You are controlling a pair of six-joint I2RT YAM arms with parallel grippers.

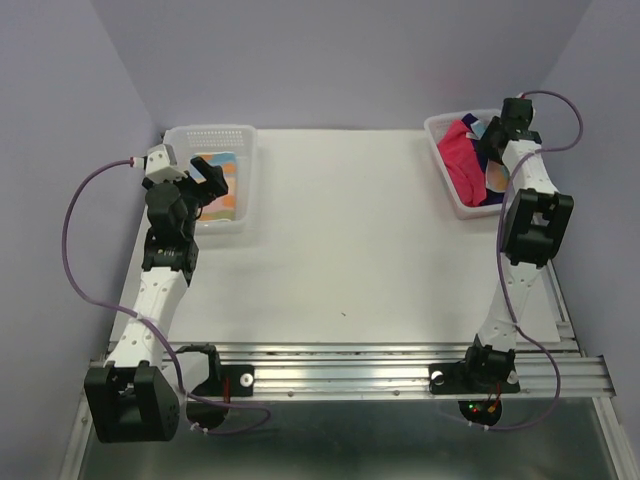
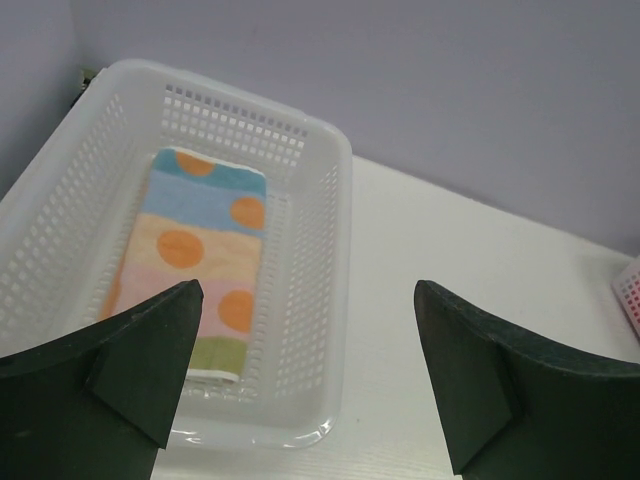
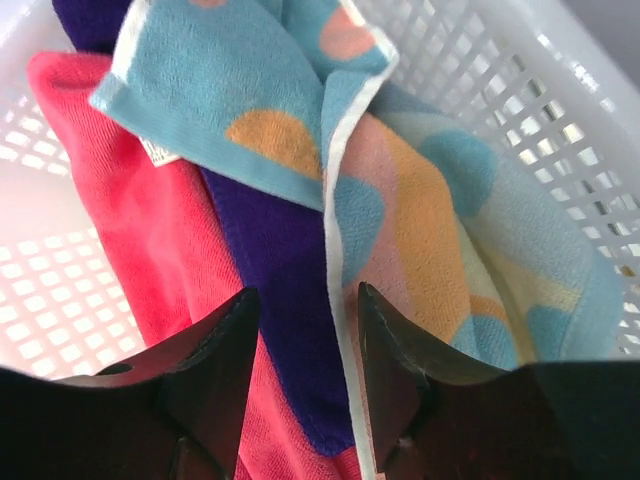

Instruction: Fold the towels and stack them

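The right basket [image 1: 437, 160] holds crumpled towels: a red towel [image 3: 140, 230], a dark blue towel [image 3: 275, 270] and a pastel patterned towel [image 3: 410, 230]. My right gripper is down over them, part open, its fingertips either side of the white-hemmed edge; whether it touches is unclear. The left basket [image 2: 334, 230] holds a neatly folded pastel towel [image 2: 200, 245] with orange dots. My left gripper hangs open at that basket, nothing between its fingers.
The white table [image 1: 330, 240] is clear between the two baskets. Grey walls enclose the back and both sides, and a metal rail [image 1: 340, 365] runs along the front edge.
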